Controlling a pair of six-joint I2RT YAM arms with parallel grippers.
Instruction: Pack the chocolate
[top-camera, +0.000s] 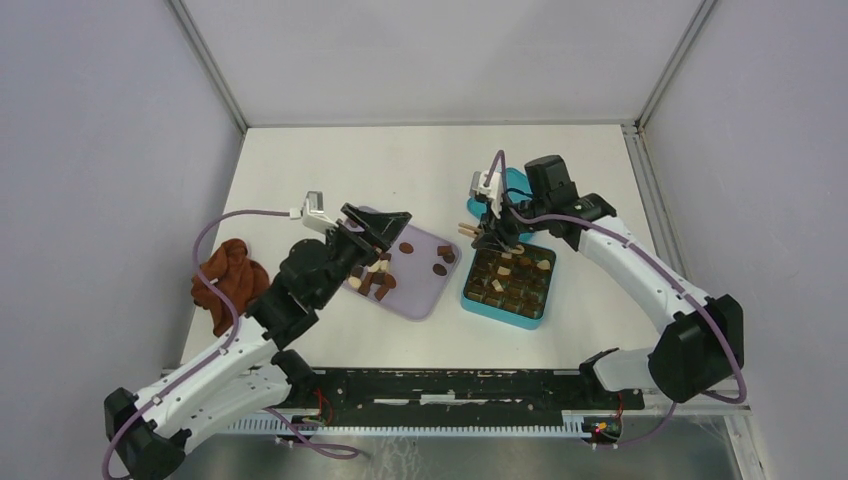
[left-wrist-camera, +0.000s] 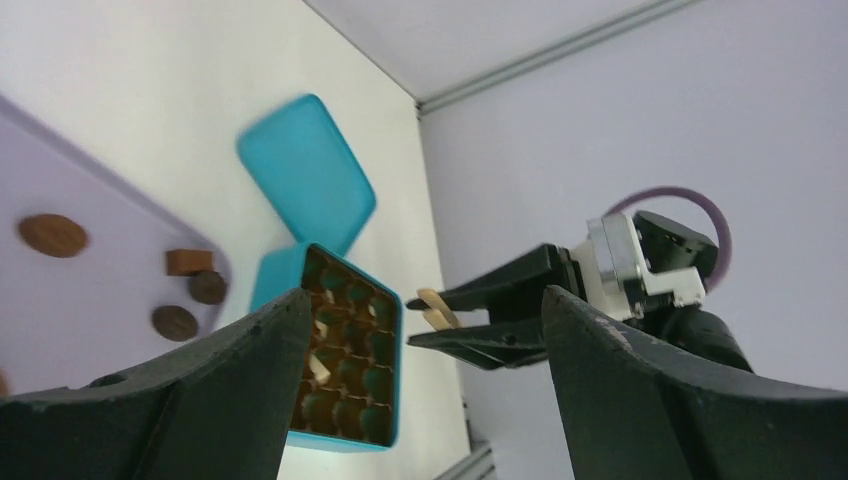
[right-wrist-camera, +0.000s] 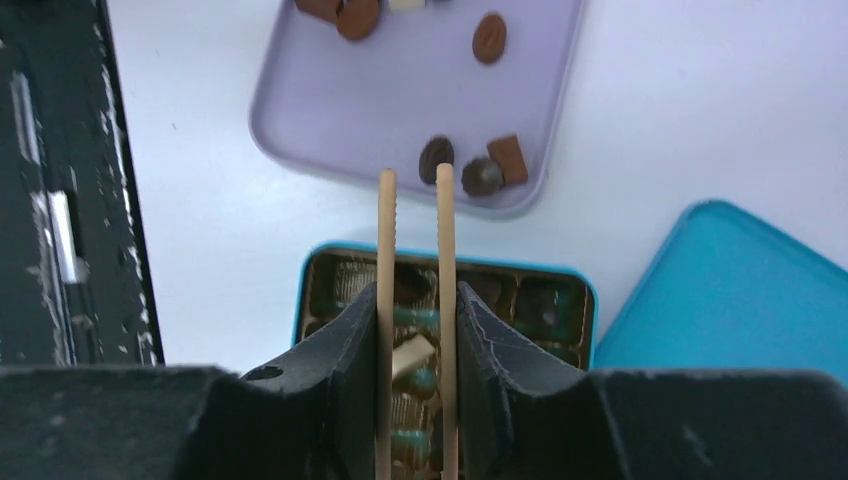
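In the top view, loose chocolates (top-camera: 382, 283) lie on the lilac tray (top-camera: 418, 306); some are hidden under my left arm. To its right, the blue box (top-camera: 498, 315) has a brown divided insert with a few pale pieces (top-camera: 497, 286) in its cells. My right gripper (top-camera: 487, 238) grips wooden tongs (right-wrist-camera: 448, 320) above the box's far left corner. The two tong tips stand a little apart, with nothing between them, in the right wrist view. Above the tray, my left gripper is open and empty, its fingers (left-wrist-camera: 215, 385) wide apart.
The blue lid (top-camera: 513, 183) lies flat behind the box, partly covered by the right arm. A crumpled brown cloth (top-camera: 233, 285) sits at the table's left edge. The back of the white table is clear.
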